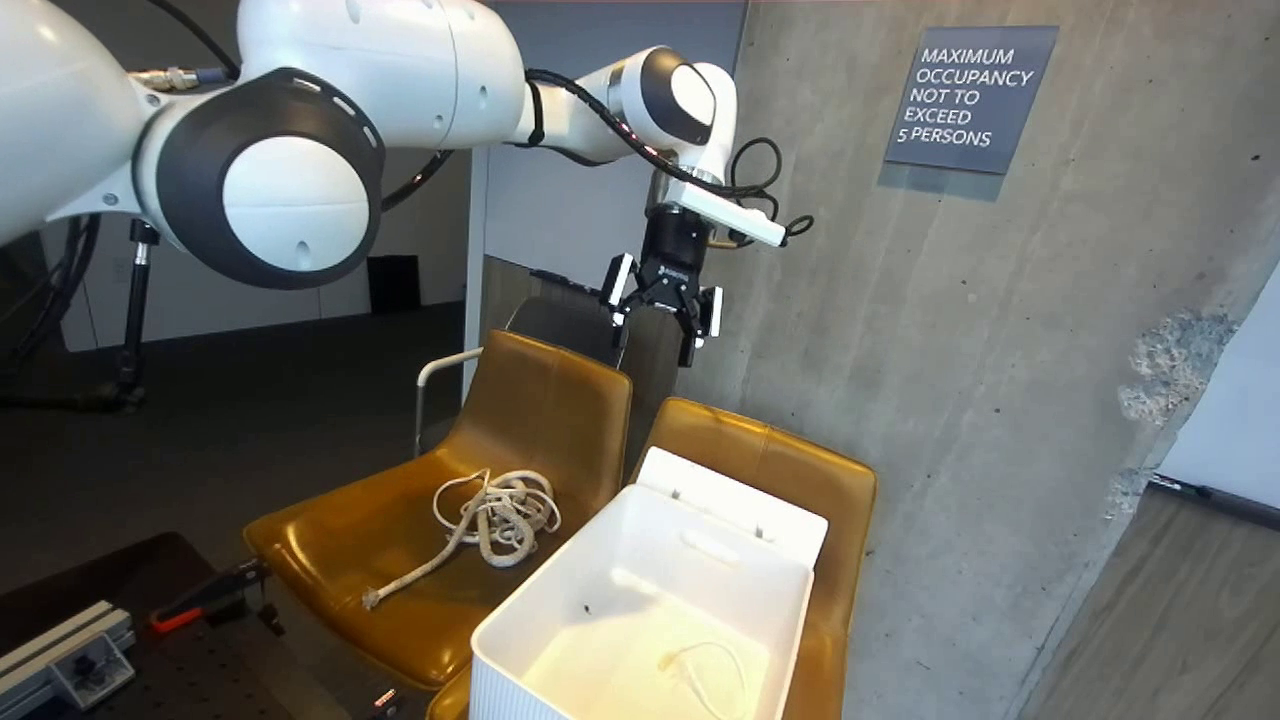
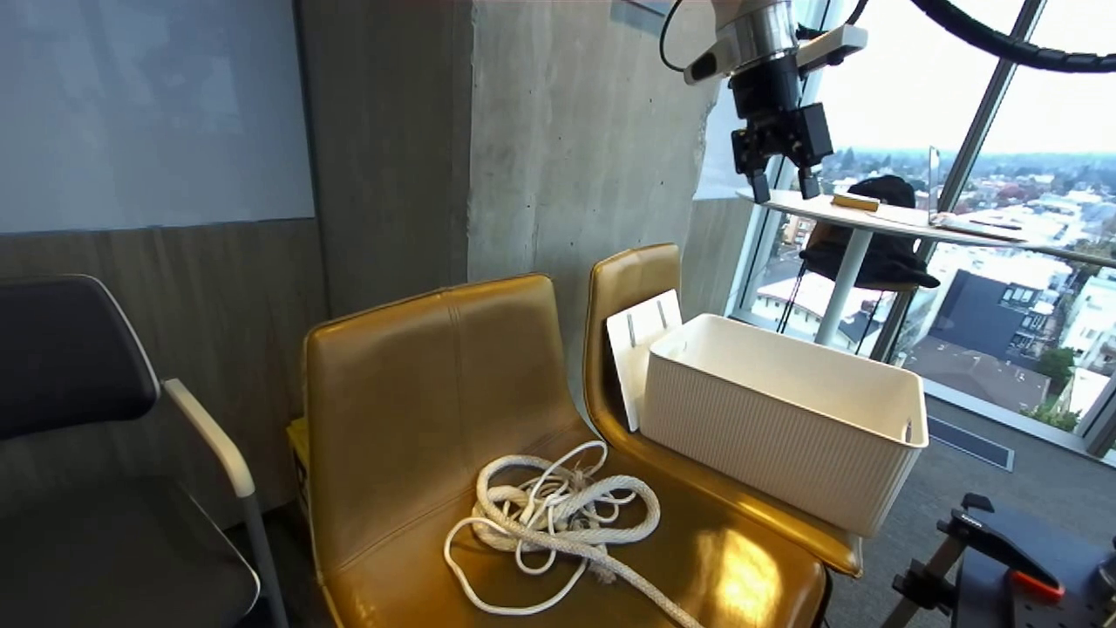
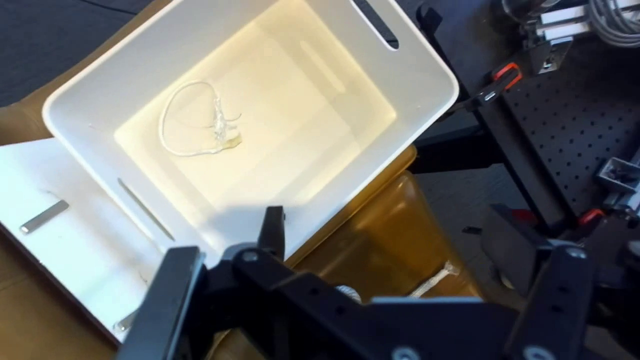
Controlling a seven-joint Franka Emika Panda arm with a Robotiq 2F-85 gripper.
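Note:
High above the chairs, my gripper (image 1: 654,336) stands open with nothing between its fingers. A white bin (image 2: 785,408) sits on the right-hand tan chair. On the bin's floor lies a thin pale looped cord (image 3: 165,123) with a frayed, clear-looking end. A tangled white rope (image 1: 504,516) rests on the seat of the left tan chair, one frayed end trailing toward the seat's front. In the wrist view the bin fills the upper middle beyond my fingers, and only small bits of the rope (image 3: 433,281) show past the gripper body.
A white board (image 2: 633,356) leans between the bin and the right chair's backrest. The dark perforated table (image 3: 558,120), carrying clamps and metal parts, stands close by. Behind the chairs rises a concrete wall (image 1: 960,396). The air around my gripper is clear.

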